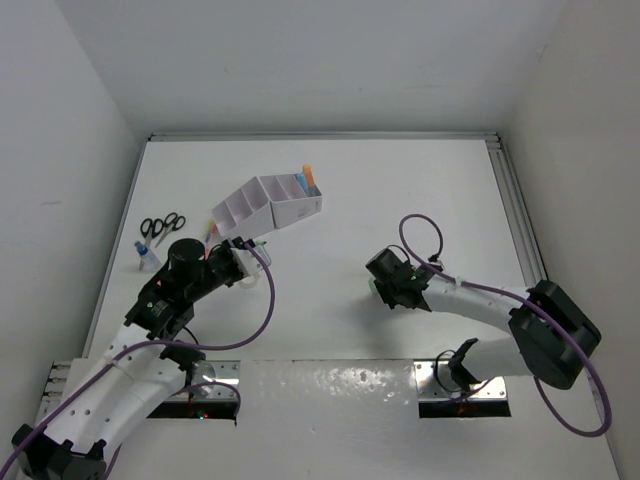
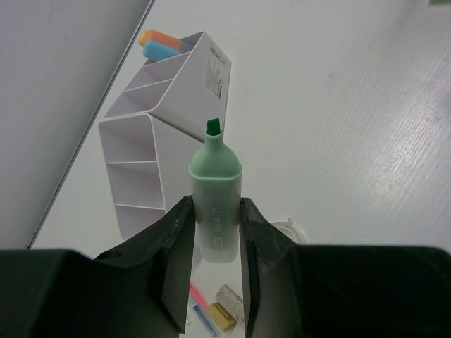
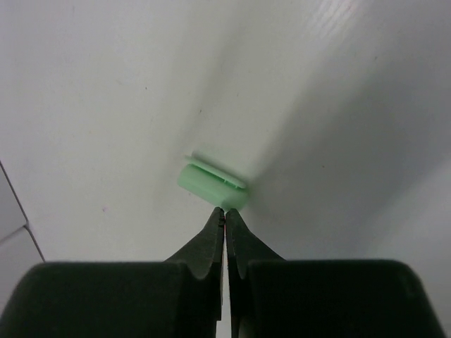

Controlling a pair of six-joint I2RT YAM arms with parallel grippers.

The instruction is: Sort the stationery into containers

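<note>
A green marker cap (image 3: 213, 185) lies on the white table, just beyond the tips of my right gripper, which is shut with nothing between its fingers. In the top view only a sliver of the cap (image 1: 374, 287) shows beside the right gripper (image 1: 376, 283). My left gripper is shut around a pale green marker (image 2: 215, 190) with its dark green tip uncovered and pointing away. White compartment boxes (image 2: 158, 162) stand beyond it. Their far end holds an orange marker (image 2: 161, 38) and a blue marker (image 2: 158, 51).
Scissors (image 1: 172, 222) and a blue-capped bottle (image 1: 147, 256) lie at the table's left. Under the left gripper are a pink pen (image 2: 198, 296), a yellow-ended eraser (image 2: 222, 316) and a clear tape roll (image 2: 289, 230). The table's centre and far right are bare.
</note>
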